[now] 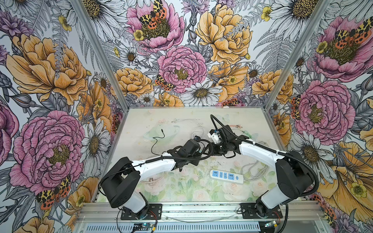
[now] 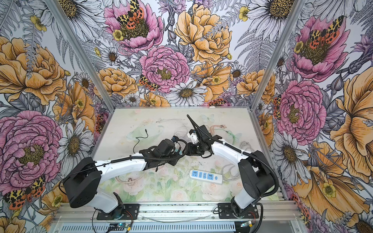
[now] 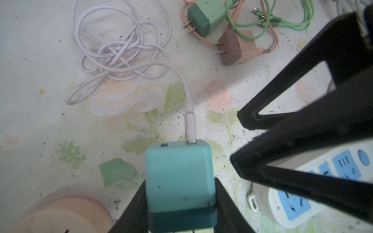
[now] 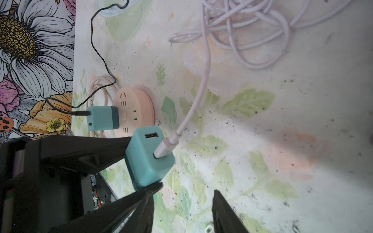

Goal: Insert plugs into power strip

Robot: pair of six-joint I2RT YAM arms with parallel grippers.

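My left gripper is shut on a teal charger plug [image 3: 179,176], with a white cable running out of its top. In the right wrist view the same plug [image 4: 149,157] sits between the left gripper's dark fingers [image 4: 87,153]. Close by, my right gripper stands open, nothing between its fingers. A white power strip with blue sockets [image 1: 226,176] lies on the table in front of both arms, its sockets empty. A round pink socket block [image 4: 136,110] has a second teal plug [image 4: 103,118] against it, on a black cable.
A green plug [image 3: 207,17] and a pink plug [image 3: 237,45] lie behind with coiled cables. The loose white cable [image 3: 116,54] is tangled on the table. Both arms meet over the middle; the front of the table [image 1: 186,192] has the power strip on it.
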